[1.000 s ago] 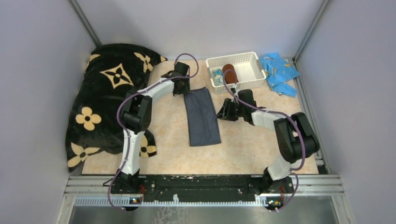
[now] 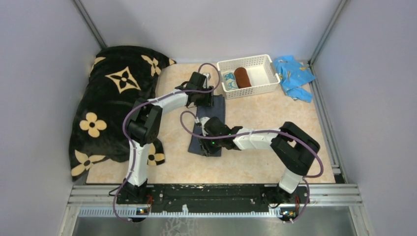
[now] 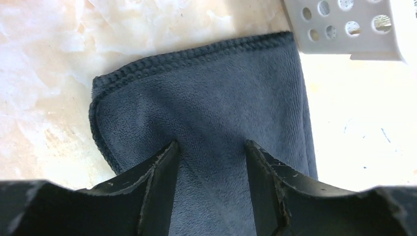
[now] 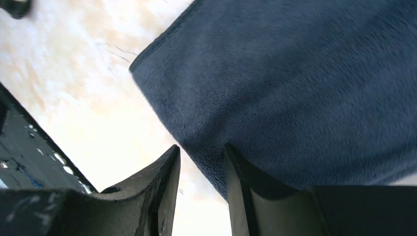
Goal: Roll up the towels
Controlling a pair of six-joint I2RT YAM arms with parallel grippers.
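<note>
A dark grey-blue towel (image 2: 221,110) lies lengthways on the table (image 2: 260,108), somewhat rumpled. My left gripper is part open over the towel's far end near the basket, fingertips at the cloth, with a slightly raised fold beneath them. My right gripper is at the near end, part open, one fingertip on the towel near its edge and the other beside it.
A white basket (image 2: 263,88) holding a brown roll and a patterned roll stands at the back. A blue cloth (image 2: 295,78) lies at the back right. A black flowered fabric (image 2: 103,98) covers the left. Table at the front is clear.
My left gripper has moved right onto the towel's far end. My right gripper has swept left and toward the front, and the towel's near end has shifted left.
</note>
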